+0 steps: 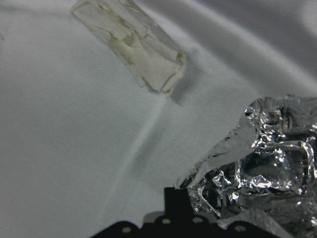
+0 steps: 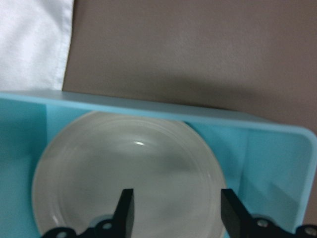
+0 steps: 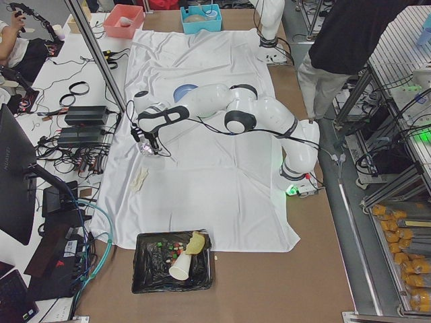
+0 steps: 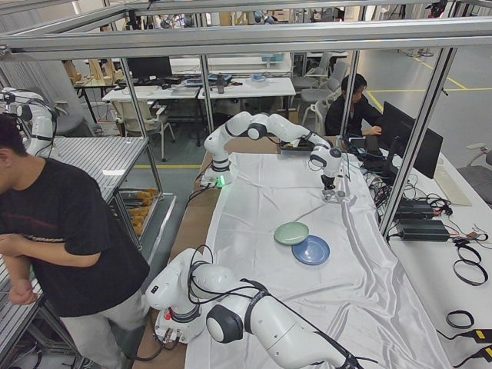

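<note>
My left gripper (image 3: 149, 145) is down at a crumpled foil piece (image 4: 335, 196) on the white cloth. In the left wrist view the foil (image 1: 262, 168) fills the right side, right at the dark fingertips; whether they are shut on it cannot be told. A crumpled pale wrapper (image 1: 133, 47) lies beside it. My right gripper is open over a blue bin (image 2: 267, 158) holding a pale plate (image 2: 124, 168).
A green plate (image 4: 291, 233) and a blue plate (image 4: 311, 250) lie on the cloth. A black-lined tray (image 3: 145, 269) with rubbish stands at one end, a red bin (image 3: 123, 20) at the other. A person stands beside the table.
</note>
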